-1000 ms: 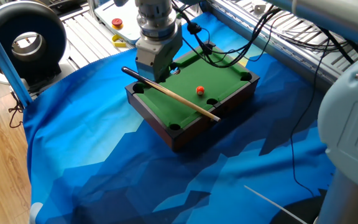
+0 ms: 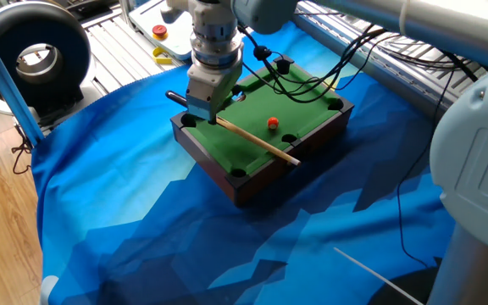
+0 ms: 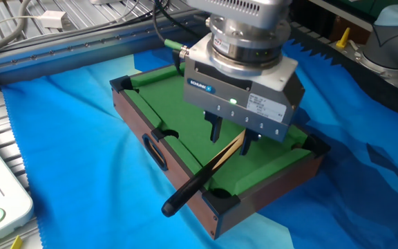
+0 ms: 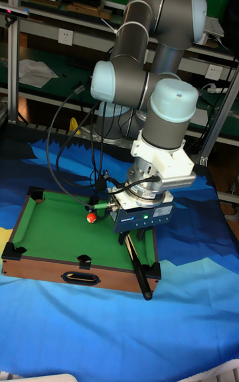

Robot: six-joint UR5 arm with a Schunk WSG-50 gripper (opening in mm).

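A wooden cue with a black handle point(image 3: 187, 191) lies slantwise across a small pool table point(image 2: 206, 161), its handle sticking out over one edge. In the first exterior view, its pale shaft point(image 2: 257, 141) reaches beyond the opposite side. A red-orange ball point(image 2: 273, 123) rests on the green felt. My gripper point(image 3: 231, 136) points down over the cue, its two black fingers point(image 3: 213, 127) spread apart. The shaft passes between or just beneath the fingers; contact cannot be made out. In the third exterior view, the gripper body partly covers the cue.
Blue patterned cloth point(image 2: 142, 246) surrounds the pool table, with open room in front. Cables point(image 2: 346, 63) from my arm loop above the felt. A thin white rod point(image 2: 375, 275) lies on the cloth. A small pale object point(image 2: 241, 97) sits near a far pocket.
My gripper has come closer to the cue, from behind it to directly over its shaft. Cue and red-orange ball have stayed put.
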